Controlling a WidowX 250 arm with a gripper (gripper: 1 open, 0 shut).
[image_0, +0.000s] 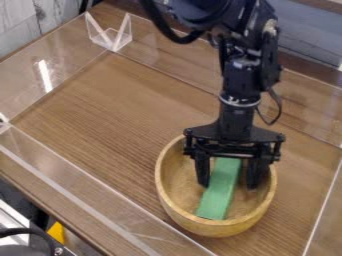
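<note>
A yellow bowl (183, 200) stands at the lower centre of the camera view, holding a long green block (218, 201). My black gripper (229, 166) is lowered to the bowl with its fingers open on either side of the block's upper part. Whether the fingertips touch the block is hidden.
Bare wooden table (100, 120) spreads to the left of the bowl. A clear plastic piece (110, 35) is at the back left. Dark cables lie at the lower left corner.
</note>
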